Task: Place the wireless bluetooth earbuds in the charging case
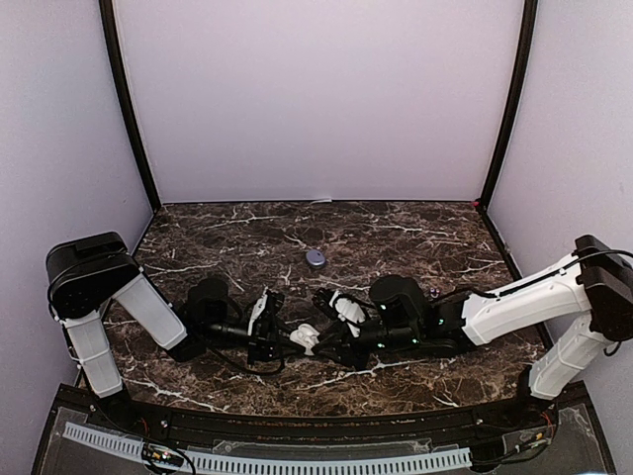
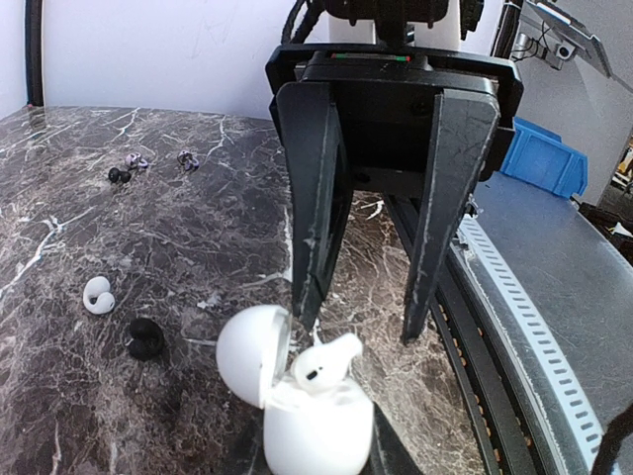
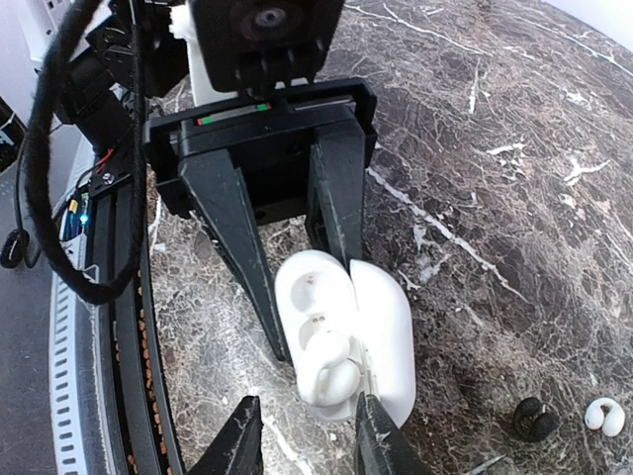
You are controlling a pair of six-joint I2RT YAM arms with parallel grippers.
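Observation:
My left gripper is shut on the white charging case (image 2: pixel 318 427), whose lid (image 2: pixel 253 354) stands open. A white earbud (image 3: pixel 330 368) sits tilted in the case, sticking up out of one slot rather than flush; the other well, with its round recess, is empty. In the left wrist view the same earbud (image 2: pixel 328 362) leans to the right. My right gripper stands open above the case, its two fingers apart, with nothing between them. From the right wrist view, its fingertips (image 3: pixel 374 414) lie just short of the earbud, one on either side.
On the marble table lie a white clip-shaped piece (image 2: pixel 98 295), a black one (image 2: pixel 145 338), and small dark pieces (image 2: pixel 188 160) farther back. A grey-blue round object (image 1: pixel 315 257) rests behind the grippers. The table's front rail (image 2: pixel 465 346) runs close by.

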